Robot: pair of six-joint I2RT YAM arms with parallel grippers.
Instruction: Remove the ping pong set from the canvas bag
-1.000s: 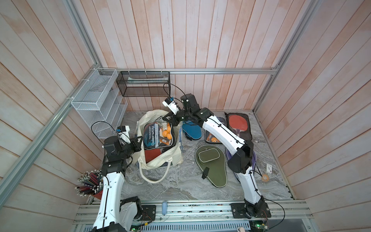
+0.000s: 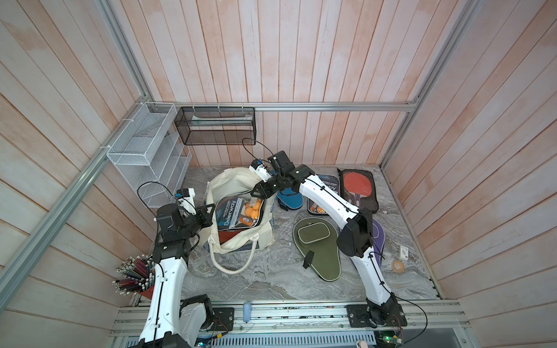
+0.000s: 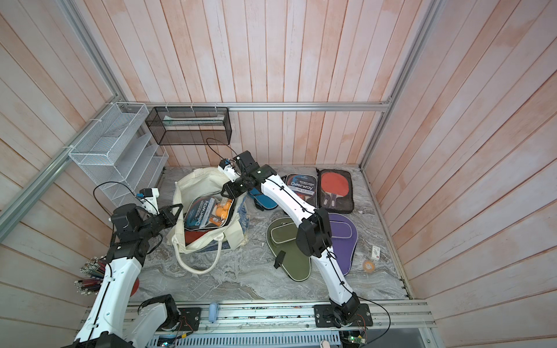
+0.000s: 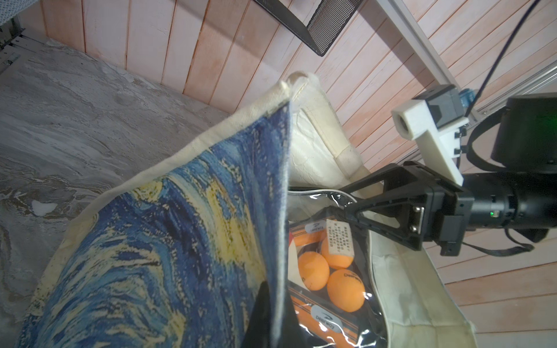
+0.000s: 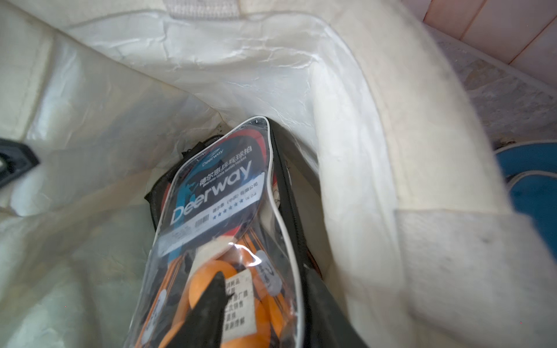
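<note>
The cream canvas bag (image 2: 265, 233) stands open at the left of the table, its blue printed side (image 4: 174, 249) facing the left wrist camera. Inside rests a clear-fronted Deerway ping pong set (image 5: 217, 191) with orange balls, its lower end hidden in the right wrist view. My left gripper is shut on the bag's rim. Over the bag's mouth, my right gripper holds the set by its ball end, with the piped edge between its fingers. A red paddle case (image 3: 194, 236) lies lower in the bag.
Right of the bag lie a blue case (image 2: 290, 198), a green case (image 2: 319, 249), a purple case (image 3: 345, 243), another Deerway set (image 3: 301, 186) and a red paddle case (image 3: 335, 191). Bare table shows in front of the green case and bag.
The right gripper has moved lower over the bag. The set has tilted and settled lower inside. The left arm stays still.
</note>
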